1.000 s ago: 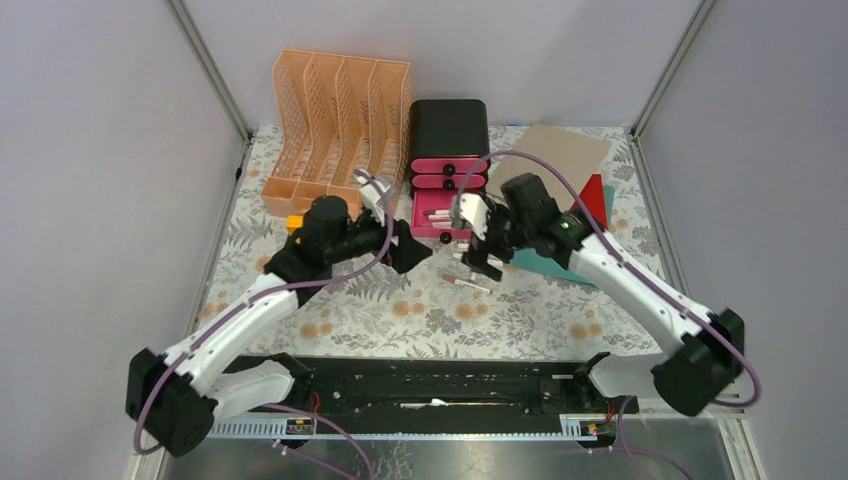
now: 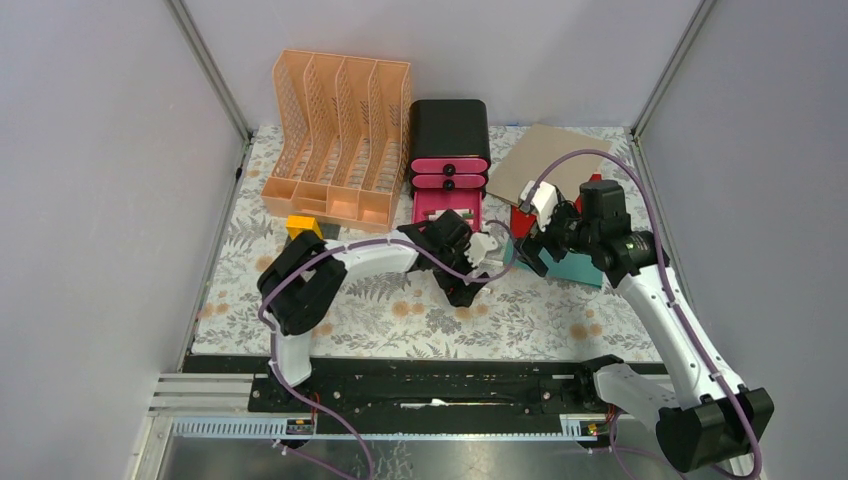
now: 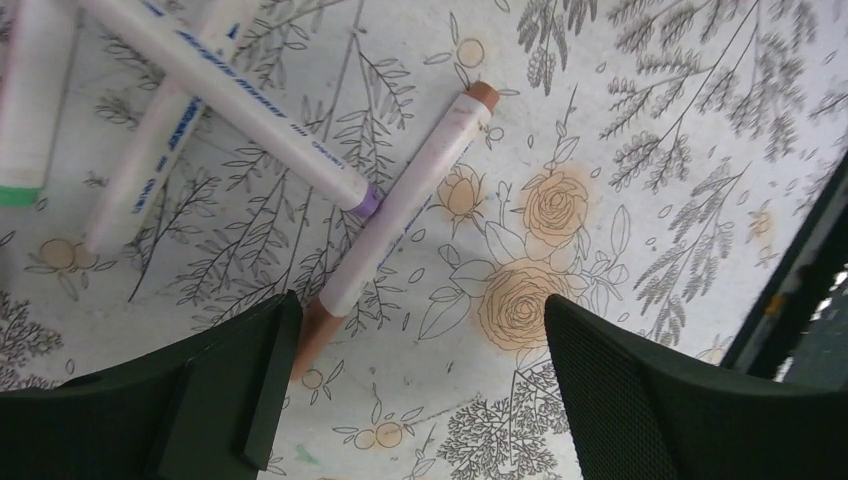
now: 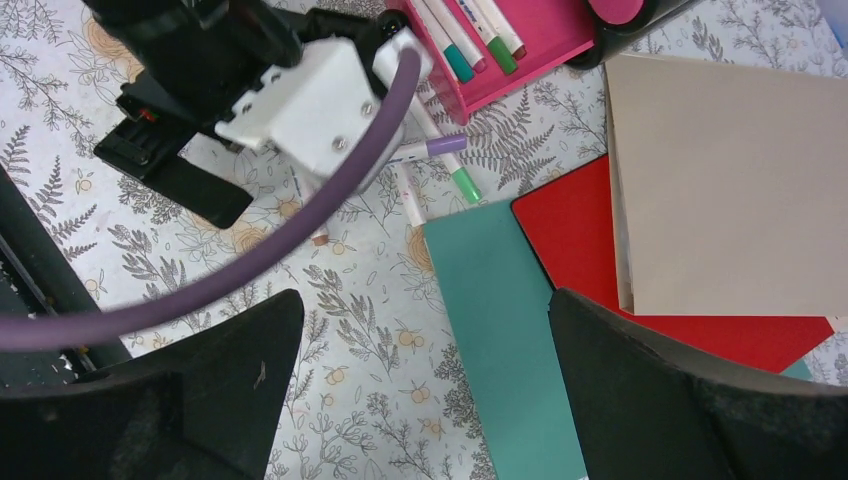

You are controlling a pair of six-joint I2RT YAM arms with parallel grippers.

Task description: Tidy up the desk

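Observation:
My left gripper stands open low over a brown-capped marker (image 3: 400, 210), whose lower end is at the left finger. A purple-capped marker (image 3: 260, 120) and a green-ended marker (image 3: 25, 120) lie beside it. The open pink drawer (image 4: 545, 30) holds several markers; loose ones lie in front of it. My right gripper is open and empty, above the teal folder (image 4: 490, 330) at the desk's right, where a red folder (image 4: 570, 230) and a beige folder (image 4: 730, 190) also lie.
A peach file organizer (image 2: 330, 120) stands back left, with a yellow box (image 2: 303, 225) in front. The black drawer unit (image 2: 447, 130) is at the back centre. The patterned desktop is clear at front left and front right.
My left arm has moved right and toward the desk's front, down over the loose markers. My right arm has drawn back to the right, off the markers.

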